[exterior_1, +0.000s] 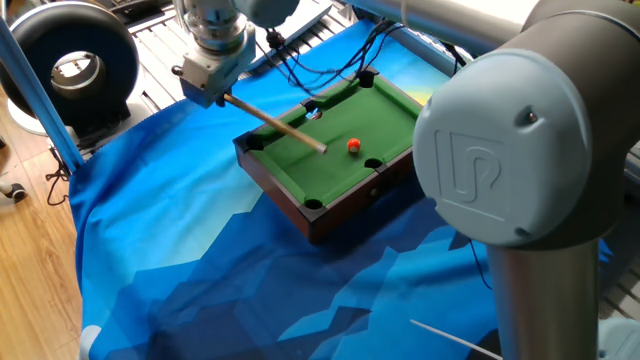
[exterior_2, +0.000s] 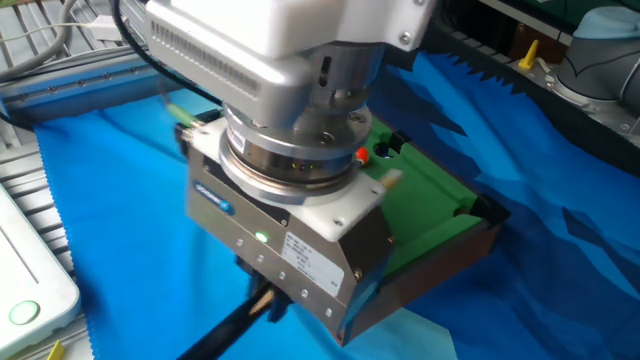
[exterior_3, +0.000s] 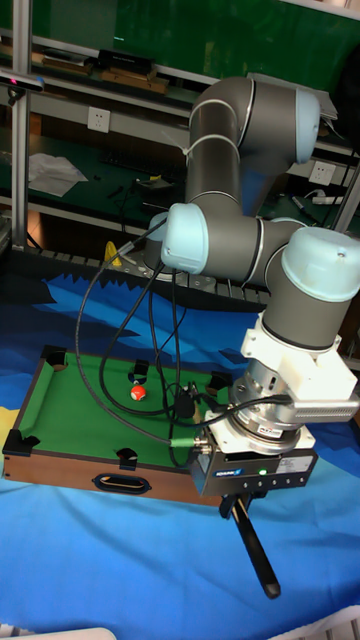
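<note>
A miniature pool table (exterior_1: 283, 158) with green felt and a wooden frame stands on the blue cloth. On its felt rests a red ball (exterior_1: 354, 146), also visible in exterior view 3 (exterior_3: 137, 393). My gripper (exterior_2: 262, 292) is shut on a cue stick (exterior_1: 285, 128), beyond the table's end. The cue slants over the rail, its pale tip just short of the red ball and to its left in exterior view 1. The cue's black butt (exterior_3: 256, 549) sticks out on the near side in exterior view 3, where the gripper hides the tip. Something small and whitish (exterior_1: 314, 114) lies by a side pocket.
Black cables (exterior_3: 160, 352) hang from the arm above the pool table. Blue cloth (exterior_1: 150, 240) around it is mostly clear. A large dark ring-shaped object (exterior_1: 75, 65) stands at the left, off the cloth. A thin white rod (exterior_1: 455, 338) lies near the front.
</note>
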